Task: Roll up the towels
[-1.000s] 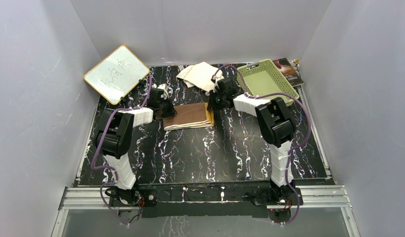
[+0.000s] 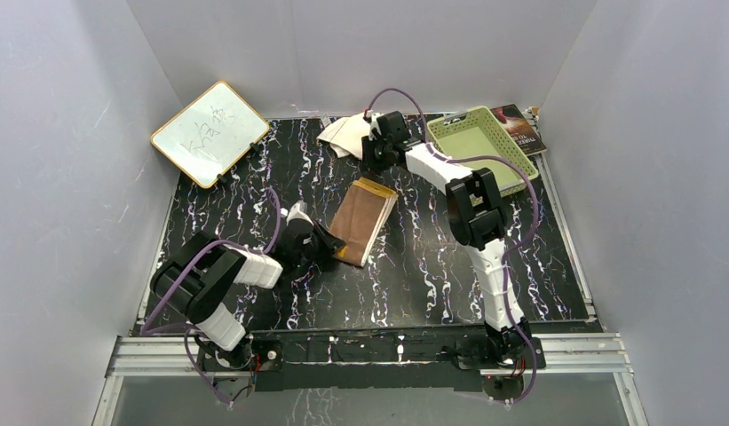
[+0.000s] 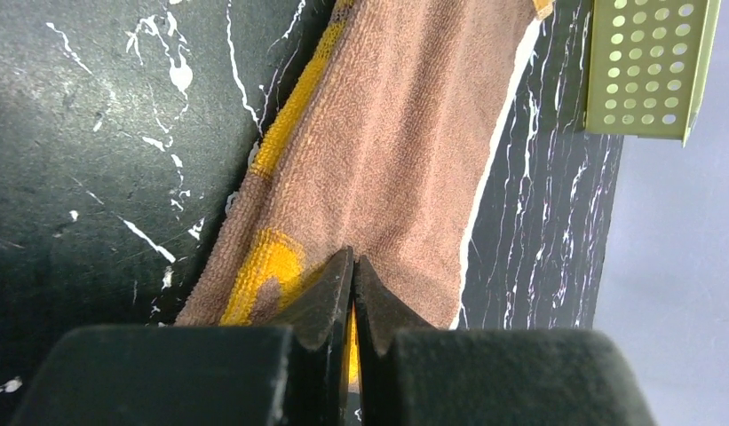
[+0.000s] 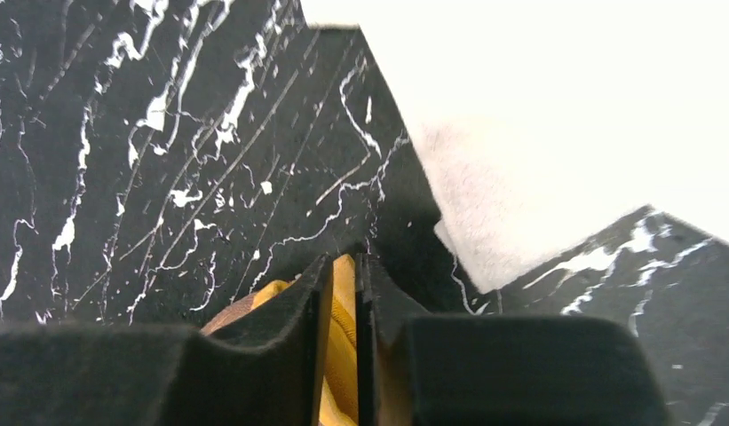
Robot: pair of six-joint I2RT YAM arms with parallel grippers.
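Observation:
The folded brown towel (image 2: 359, 217) with yellow end bands lies slanted in the middle of the table, seen from above. My left gripper is shut on its near end, where yellow cloth shows at the fingers. At the far end, my right gripper (image 2: 370, 163) stands just beyond the yellow band. In the right wrist view, the right gripper has its fingertips slightly apart, with yellow cloth showing in the narrow gap. A white towel (image 2: 346, 135) rests at the back, partly covered by the right gripper; its corner fills the upper right of the right wrist view.
A green basket (image 2: 456, 117) stands at the back right, close behind the right arm, with a book (image 2: 519, 130) beside it. To the back left is a whiteboard (image 2: 209, 133). The table's right front area is clear.
The brown towel has turned from lying crosswise to a steep slant. My left gripper has swung toward the front and right with its end; my right gripper has shifted back and left, its fingers parting slightly.

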